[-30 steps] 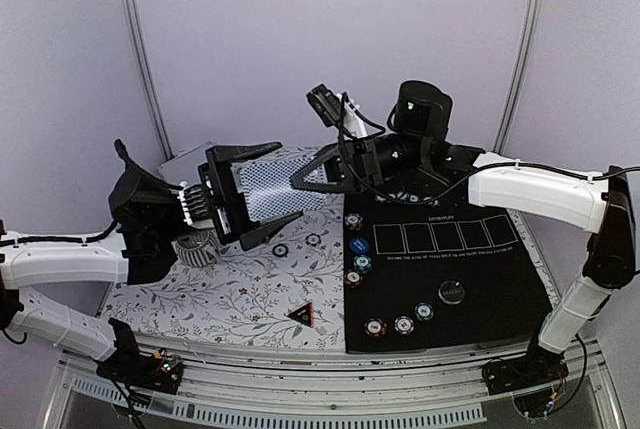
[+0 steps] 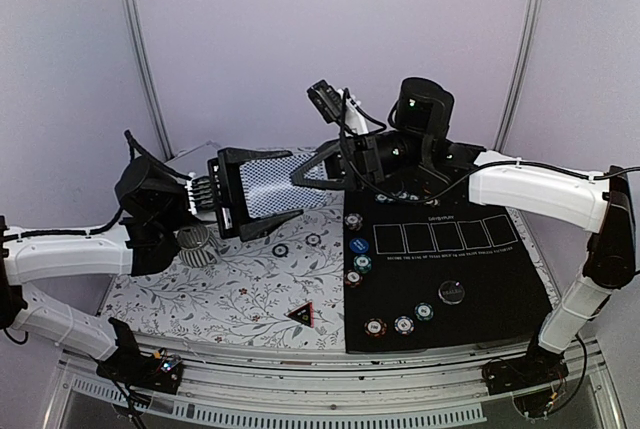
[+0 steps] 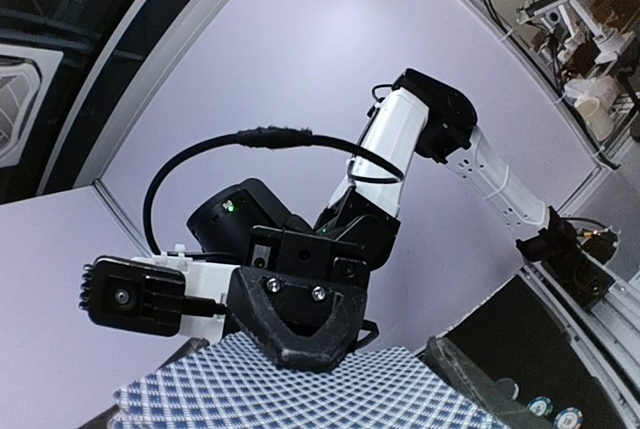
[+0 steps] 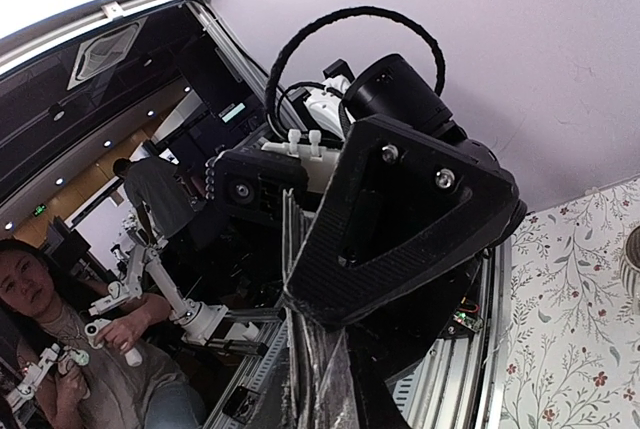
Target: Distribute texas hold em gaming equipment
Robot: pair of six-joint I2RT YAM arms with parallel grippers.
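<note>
A stack of blue-checked cards [image 2: 268, 189] hangs in the air between my grippers, filling the bottom of the left wrist view [image 3: 300, 399]. My right gripper [image 2: 305, 174] is shut on the cards' right end. My left gripper [image 2: 283, 184] has its fingers parted along the upper and lower edges of the cards, around them. The black poker mat [image 2: 500, 309] lies on the right of the table, with chips [image 2: 375, 327] along its left and front and a round dealer button [image 2: 451, 292].
A striped cup [image 2: 197, 254] stands at the left under my left arm. Two dark chips [image 2: 280, 250] and a black triangular piece [image 2: 302, 314] lie on the floral table [image 2: 220, 309], otherwise clear at the front left. People stand outside in the right wrist view.
My left gripper has moved slightly to the right over the cards. My right arm is nearly still, a little higher than a second ago.
</note>
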